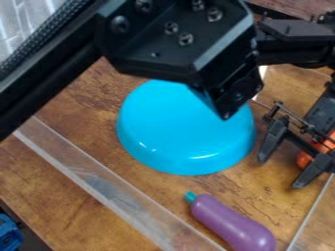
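Observation:
My gripper (283, 165) reaches down at the right edge, its black fingers apart around an orange object (316, 149), which is mostly hidden by them; whether it touches the object I cannot tell. A blue upturned bowl (177, 132) lies in the middle, partly behind the black arm. A purple eggplant-like toy (229, 218) with a teal tip lies below the bowl.
The wooden surface (59, 206) is bare at left and between the objects. A clear plastic strip (105, 183) runs diagonally at lower left. A blue item (7, 235) sits at the bottom left corner.

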